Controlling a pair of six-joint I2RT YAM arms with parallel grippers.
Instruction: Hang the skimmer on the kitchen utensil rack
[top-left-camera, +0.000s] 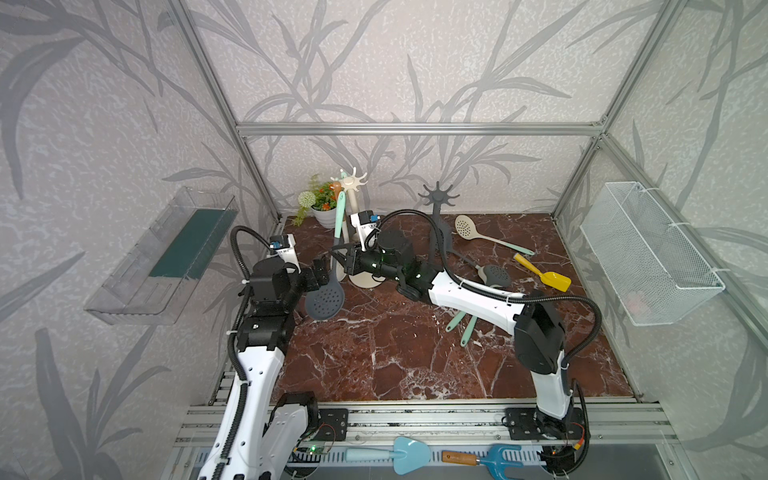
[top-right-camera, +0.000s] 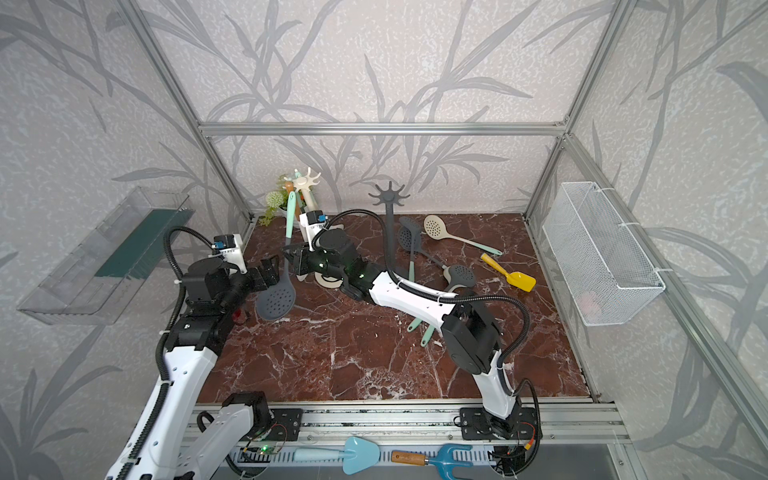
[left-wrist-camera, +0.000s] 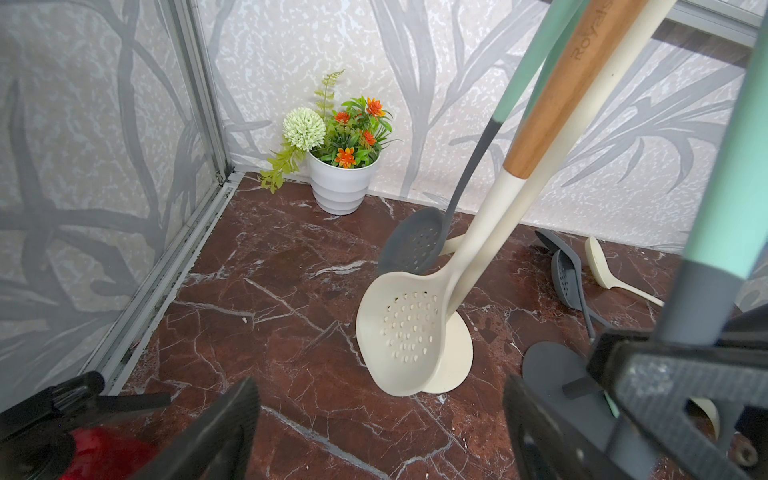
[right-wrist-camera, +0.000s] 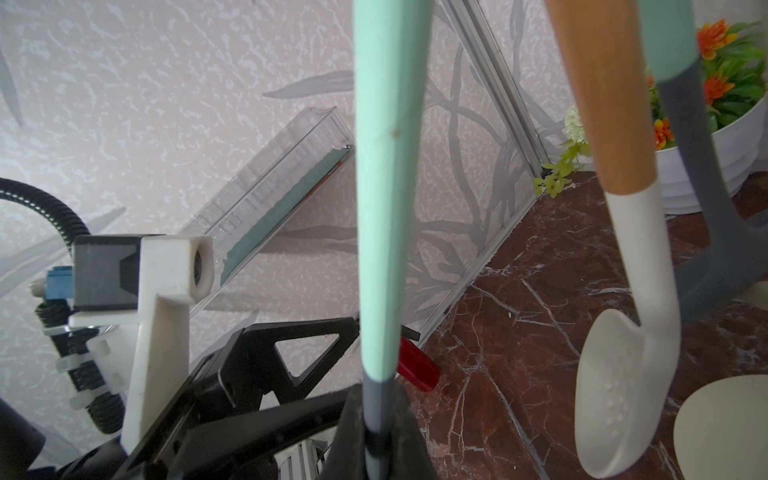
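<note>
The skimmer, with a mint-green handle (right-wrist-camera: 389, 176) and a round dark-grey perforated head (top-left-camera: 325, 301), hangs nearly upright, head down. My right gripper is shut on its grey shaft just below the green part. Behind it stands the cream utensil rack (top-left-camera: 350, 183), with curved hooks on top and a round base (left-wrist-camera: 456, 356). A cream skimmer with a wooden handle (left-wrist-camera: 552, 96) and a grey one with a green handle (left-wrist-camera: 468, 172) hang from it. My left gripper (top-left-camera: 319, 273) is open beside the held skimmer, nothing between its fingers. The hooks lie outside both wrist views.
A flower pot (left-wrist-camera: 342, 182) stands in the back left corner. To the right is a dark-grey rack (top-left-camera: 438, 196) with utensils around it. A cream skimmer (top-left-camera: 466, 227) and a yellow scoop (top-left-camera: 552, 280) lie further right. Front middle table is clear.
</note>
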